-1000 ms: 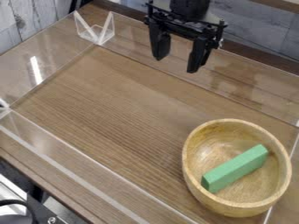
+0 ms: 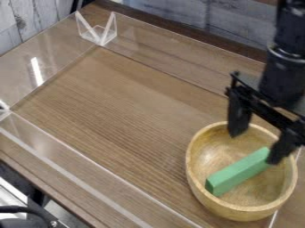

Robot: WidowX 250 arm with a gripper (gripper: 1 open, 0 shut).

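My gripper (image 2: 242,134) hangs open over the back part of a wide yellow bowl (image 2: 202,158) at the lower right, its dark fingers spread apart near the bowl's far rim. A green block (image 2: 238,173) lies diagonally in the bowl, below and between the fingers, with no clear sign of contact.
A small clear plastic V-shaped piece (image 2: 98,28) stands at the back left. The wooden tabletop (image 2: 95,116) is clear across the middle and left. A dark area shows past its edge at the lower left.
The gripper has come down and toward the front right, from the back middle of the table to over the bowl. The bowl and green block look unmoved.
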